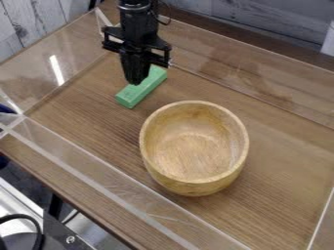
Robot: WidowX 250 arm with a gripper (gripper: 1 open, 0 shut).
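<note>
My gripper (135, 74), dark and shut, hangs just above and behind a small green rectangular block (139, 91) on the wooden floor, upper centre of the view. Nothing shows between its fingers. To the lower right of the block sits a round wooden bowl (193, 146), empty.
Bare wooden surface (274, 117) is clear on the right and at the left. Black cables lie at the lower left edge. The surface's edge runs along the lower left.
</note>
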